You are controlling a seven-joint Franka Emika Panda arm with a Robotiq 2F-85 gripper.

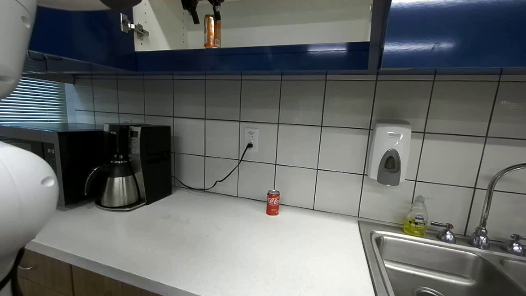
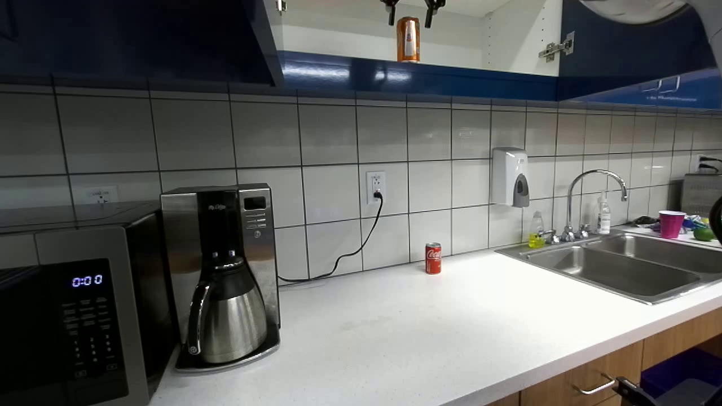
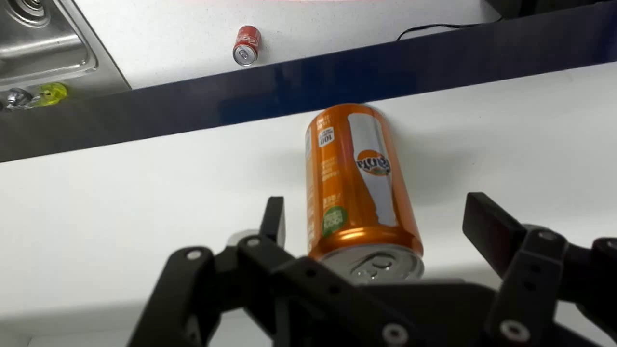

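Observation:
An orange Fanta can (image 3: pixel 358 179) stands upright on the shelf (image 1: pixel 296 37) of the open blue cabinet, close to its front edge. My gripper is open, with one finger on each side of the can's upper end and a clear gap to both. In exterior view 1 the fingertips of the gripper (image 1: pixel 206 19) reach about the can's top; the rest of the hand is cut off by the frame. In exterior view 2 the can (image 2: pixel 408 40) shows just below the fingers. A red Coca-Cola can (image 2: pixel 433 258) stands upright on the white counter below.
A coffee maker (image 2: pixel 230 291) and a microwave (image 2: pixel 74 311) occupy the counter's left end. Toward the right are a sink (image 1: pixel 444 261), a yellow soap bottle (image 1: pixel 416 218) and a wall dispenser (image 1: pixel 390 153). Mid-counter is mostly free. The cabinet's front edge (image 3: pixel 324 81) borders the shelf.

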